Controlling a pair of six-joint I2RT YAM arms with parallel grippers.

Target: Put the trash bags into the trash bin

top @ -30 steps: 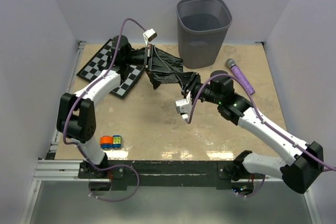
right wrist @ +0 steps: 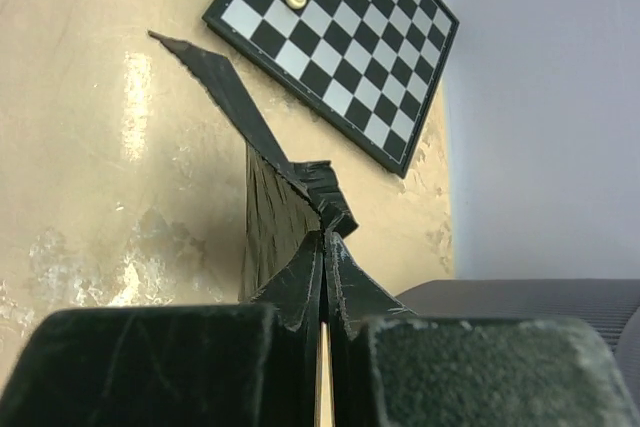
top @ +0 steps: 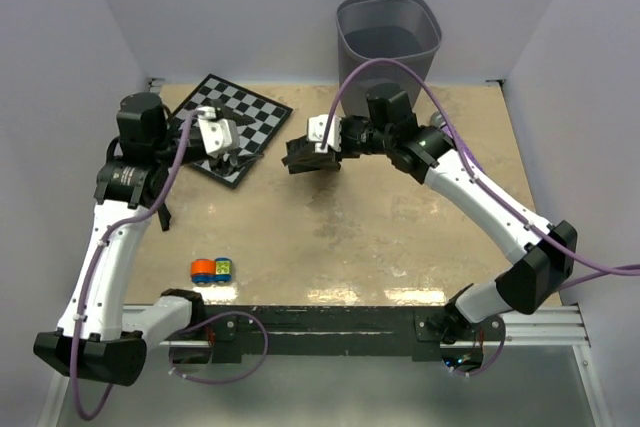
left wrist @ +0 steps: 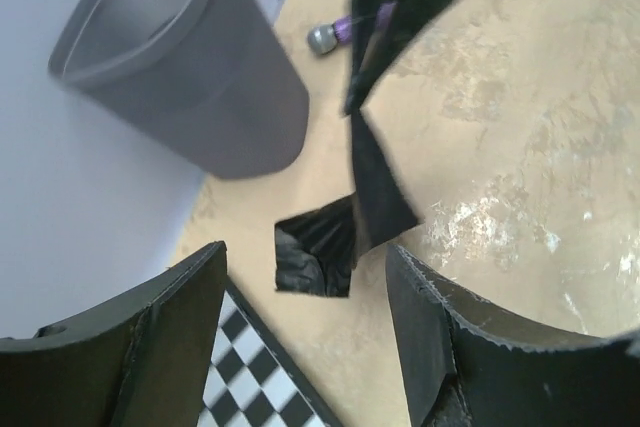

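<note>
A black trash bag (right wrist: pixel 275 212) hangs from my right gripper, whose fingers are closed on its upper end. In the left wrist view the bag (left wrist: pixel 320 242) dangles over the table in folds. From above, the bag (top: pixel 308 159) shows left of the right gripper, in front of the trash bin. My left gripper is open, its fingers wide apart with nothing between them; it is over the chessboard's right part. The grey trash bin (top: pixel 388 37) stands at the back, its top uncovered.
A chessboard (top: pixel 262 112) with a few pieces lies at the back left. A purple microphone (left wrist: pixel 345 29) lies right of the bin. Orange and green-yellow cylinders (top: pixel 211 270) sit at the front left. The table's front middle is clear.
A second ago both grippers were at the bag. The left gripper has let go and moved left over the board. The right gripper has shifted left with the bag.
</note>
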